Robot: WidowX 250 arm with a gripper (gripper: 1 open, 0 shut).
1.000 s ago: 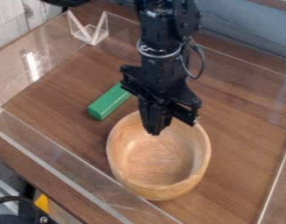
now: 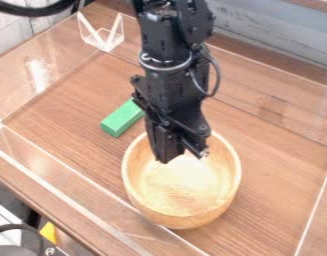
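My black gripper [image 2: 167, 150] hangs over the back part of a light wooden bowl [image 2: 179, 195], its fingertips low and close to the bowl's rear inside. It looks shut, and I see nothing between its fingers. A green block [image 2: 123, 117] lies on the wooden table [image 2: 270, 185] to the left of the gripper, behind the bowl. The gripper and arm hide part of the bowl's back rim.
A clear plastic piece [image 2: 102, 32] stands at the back left. Transparent strips run along the table's sides, and a pale wall [image 2: 273, 50] closes the back. The table right of the bowl is clear.
Over the last second my gripper has moved slightly left and down toward the bowl, covering a bit more of the green block's surroundings. The bowl and block look unmoved.
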